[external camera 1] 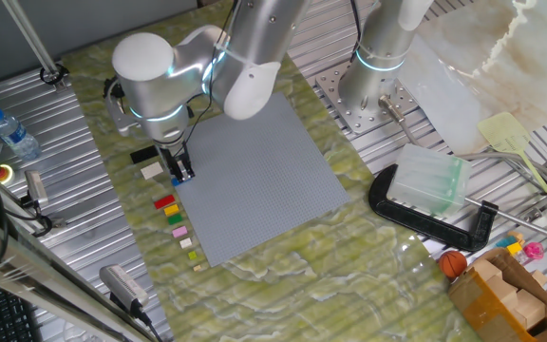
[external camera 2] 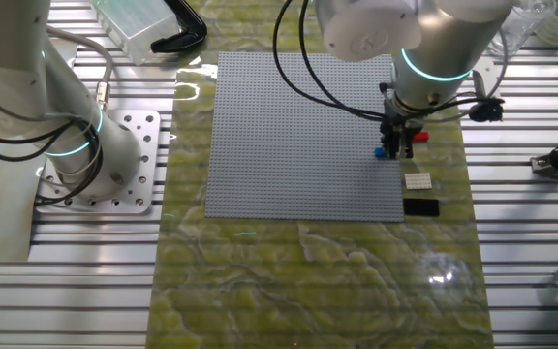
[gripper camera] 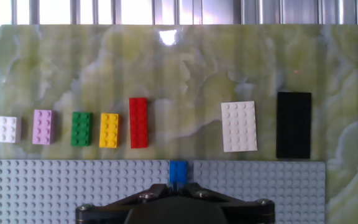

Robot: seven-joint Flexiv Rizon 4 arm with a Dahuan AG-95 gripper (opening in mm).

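Note:
A blue brick point(gripper camera: 178, 170) sits at the edge of the grey studded baseplate point(gripper camera: 73, 180), in line with the gap between the red and the larger white brick. My gripper is right at the brick's near end, its fingers point(gripper camera: 156, 191) coming close on either side. Whether they press on the brick cannot be made out. From exterior view 1 the gripper point(external camera 1: 184, 177) is low over the baseplate's edge, with the blue brick point(external camera 1: 177, 181) by its tips. Exterior view 2 shows a bit of blue brick point(external camera 2: 380, 152) beside the dark fingers.
Along the baseplate's edge lie a red brick point(gripper camera: 138, 122), yellow brick point(gripper camera: 109, 130), green brick point(gripper camera: 81, 129), pink brick point(gripper camera: 43, 127), small white brick point(gripper camera: 9, 129), larger white brick point(gripper camera: 238, 126) and black brick point(gripper camera: 294, 125). The baseplate is otherwise bare. A black clamp point(external camera 1: 425, 224) stands far off.

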